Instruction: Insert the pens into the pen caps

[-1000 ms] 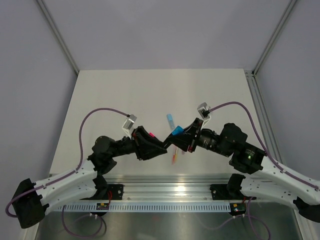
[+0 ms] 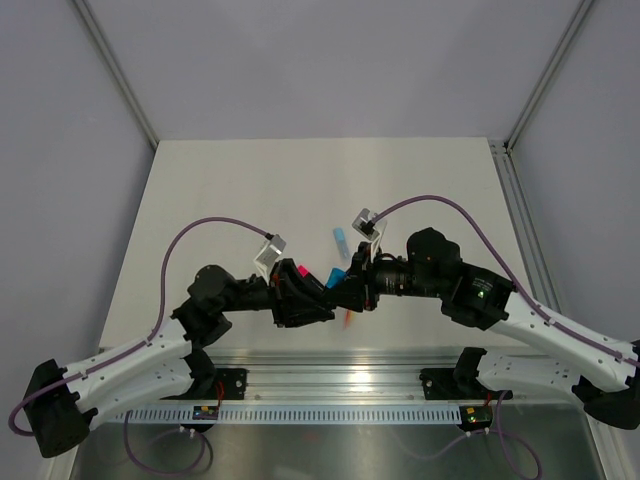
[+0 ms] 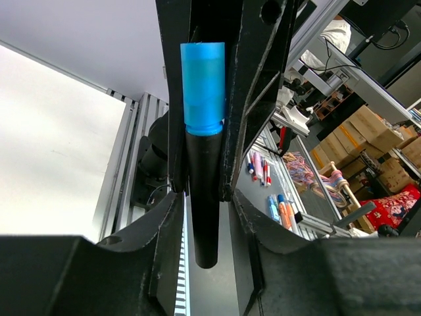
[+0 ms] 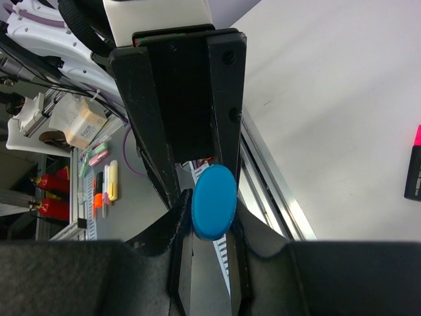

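Observation:
In the left wrist view a black pen with a blue cap on its end stands upright, between my left gripper's fingers and the other gripper above. In the right wrist view the blue cap's round end shows, with my right gripper shut on the marker. In the top view my left gripper and right gripper meet at the middle; whether the left fingers touch the pen is unclear.
A pink-capped black marker lies on the white board. A light blue object and an orange pen lie near the grippers. The back of the board is clear.
My right gripper has moved left and turned over the last second, bringing the blue-capped end closer to the left gripper. The left gripper has shifted slightly.

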